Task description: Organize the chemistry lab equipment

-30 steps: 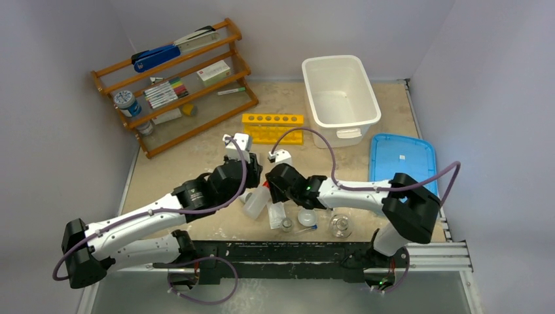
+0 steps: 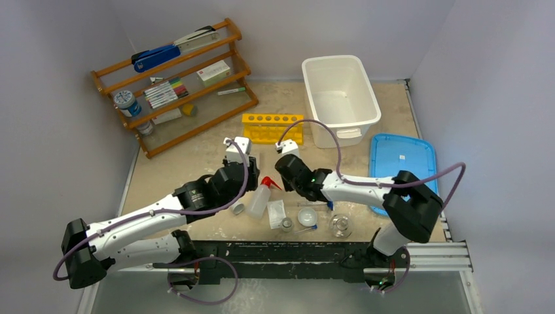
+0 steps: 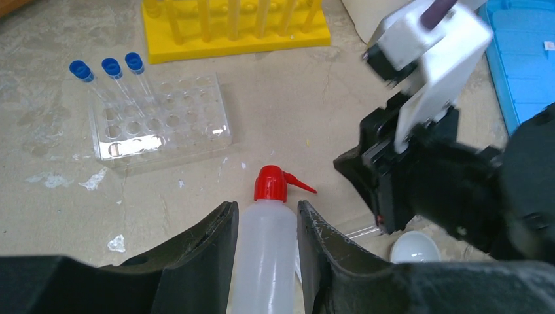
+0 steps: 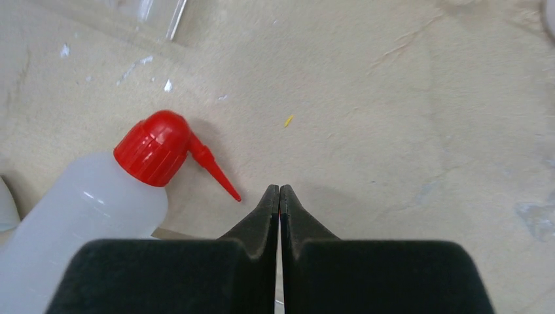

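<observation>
The white wash bottle (image 2: 259,201) with its red nozzle (image 4: 154,147) lies on its side on the table. My right gripper is shut with nothing between its fingertips, and the nozzle tip is a little to their left, apart from them. My left gripper stands open over the bottle, which shows beyond and between its fingers in the left wrist view. A clear rack (image 3: 159,124) holding several blue-capped tubes sits behind the bottle. The yellow test tube rack (image 2: 272,128) is at the back.
A white bin (image 2: 342,125) and a blue tray (image 2: 401,157) occupy the right side. The wooden shelf (image 2: 245,68) stands back left. Near the front edge are a white dish (image 2: 307,216), a glass flask (image 2: 340,226) and a packet (image 2: 277,214).
My right gripper has moved right, away from the nozzle tip. Its fingers have closed on nothing, missing the wash bottle's red nozzle. The bottle has shifted slightly to the right. The left gripper remains open.
</observation>
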